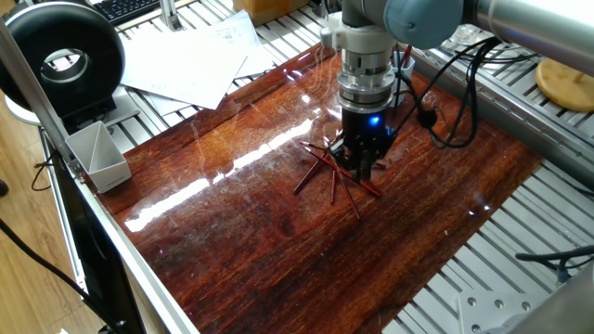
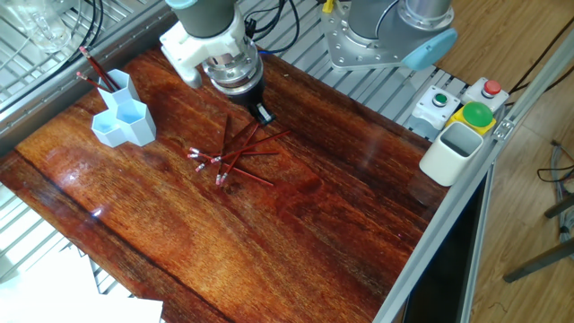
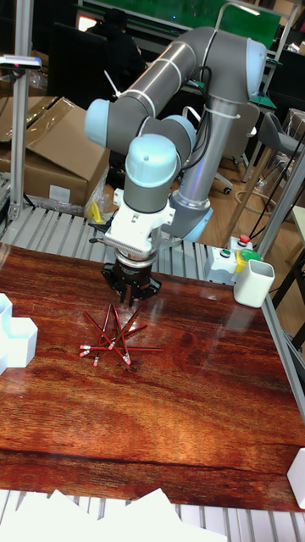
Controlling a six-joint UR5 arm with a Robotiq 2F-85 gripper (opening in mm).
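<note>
Several dark red pencils (image 2: 239, 152) lie crossed in a loose, spread-out pile on the glossy brown wooden table. Their pale ends show best in exterior views 2 and 3. Low at the arm-side edge of this pile is my black gripper (image 1: 363, 174), its fingers pointing down. In exterior view 3 the gripper (image 3: 130, 297) appears just behind the pencils (image 3: 113, 339). How far apart the fingers stand is unclear, and no pencil is visibly raised. A pale blue holder (image 2: 124, 121) of joined hexagonal cups stands apart, with a few pencils upright in one cup.
A white square cup (image 2: 451, 154) stands at one table edge, beside the button boxes (image 2: 438, 106). White papers (image 1: 186, 65) lie past another edge. Cables (image 1: 469, 93) hang from the arm. Much of the tabletop (image 2: 269, 260) is bare.
</note>
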